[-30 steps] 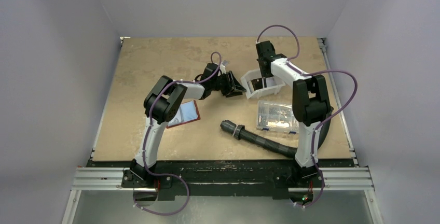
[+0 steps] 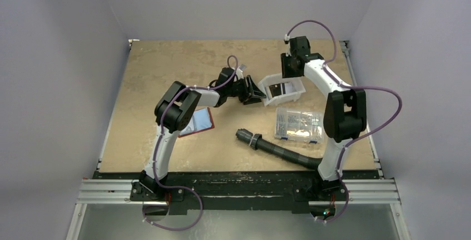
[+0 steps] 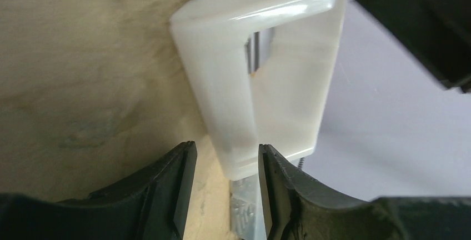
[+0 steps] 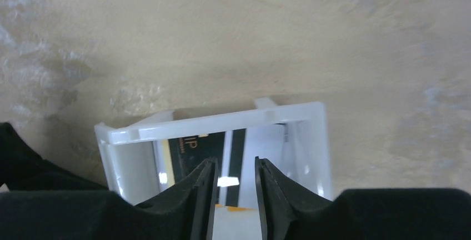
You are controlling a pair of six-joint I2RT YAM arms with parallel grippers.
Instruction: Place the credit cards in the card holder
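Credit cards lie in a white tray: a black card with gold lettering and a white card with a dark stripe, seen in the right wrist view. Over the tray's back side is my right gripper, its fingers parted and empty. Beside the tray's left end, my left gripper is open too; the tray's wall shows beyond its fingers. What looks like the card holder, pale blue with a dark red edge, lies on the left, partly hidden under the left arm.
In front of the white tray stands a clear plastic case. A black ribbed hose lies across the front right of the table. Bare table extends to the left and at the back.
My right gripper has moved off the cards, toward the back of the table and a little right. The left arm, tray and card holder have stayed put.
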